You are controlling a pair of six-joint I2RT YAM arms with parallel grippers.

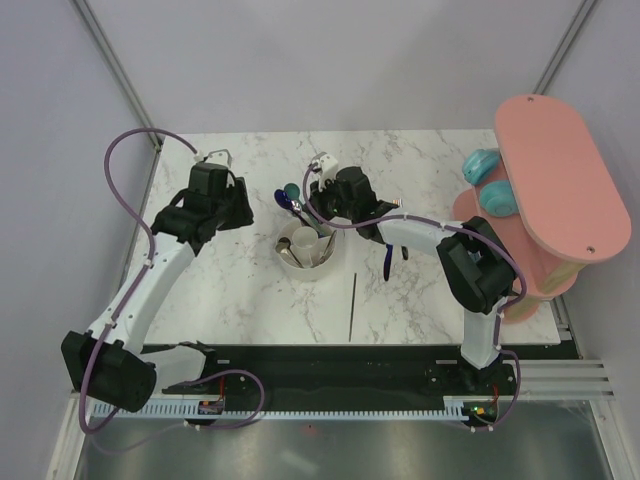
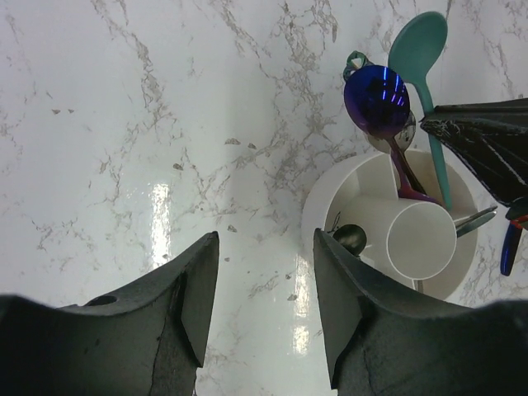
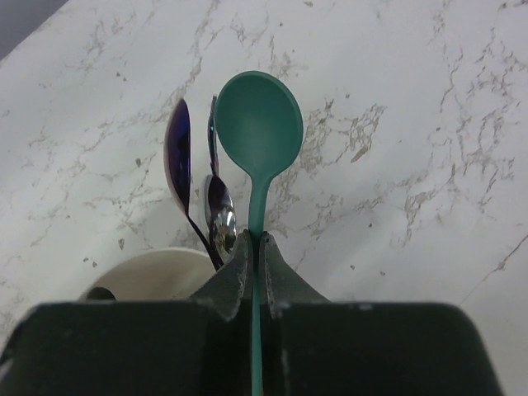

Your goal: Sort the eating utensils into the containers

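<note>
A round white divided container (image 1: 312, 275) with a white cup (image 2: 421, 240) in its middle stands at mid-table. My right gripper is shut on the thin handle of a teal spoon; its bowl end points up and away, and its handle reaches down into the container's back section in the left wrist view. A shiny blue-purple spoon (image 2: 377, 99) and a silver spoon (image 3: 219, 213) lean out of that same section. Another dark metal spoon (image 2: 351, 238) rests in the left section. Left of the container, my left gripper hangs open and empty over bare table.
Right of the container lie a blue utensil (image 1: 388, 262), a short dark utensil (image 1: 405, 252) and a long thin stick (image 1: 352, 305). A pink rack (image 1: 565, 180) holding teal dishes (image 1: 497, 198) fills the right side. Table space at the left is clear.
</note>
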